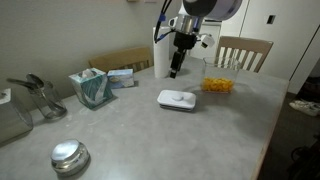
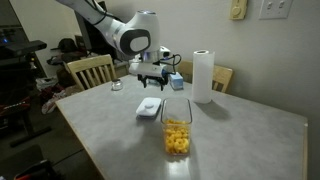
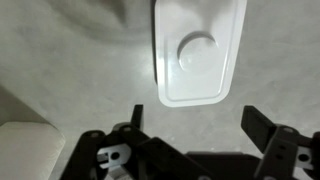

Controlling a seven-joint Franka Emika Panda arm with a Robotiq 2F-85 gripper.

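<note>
A flat white lid (image 3: 203, 82) with a round knob lies on the grey table. In exterior view 1 this white lid (image 1: 177, 99) is near the middle, and in exterior view 2 the lid (image 2: 148, 107) is left of the clear container (image 2: 175, 111). Yellow-orange pieces (image 2: 177, 139) fill the lower part of that container. My gripper is open and empty, hanging above the table. Its fingertips appear just beyond the lid's short rounded edge in the wrist view, without visible contact.
A paper towel roll (image 2: 203, 76) stands at the back. A patterned carton (image 1: 92, 88), a blue-white box (image 1: 121, 78) and a metal bowl (image 1: 70, 157) occupy the left side in exterior view 1. Much of the front tabletop is clear.
</note>
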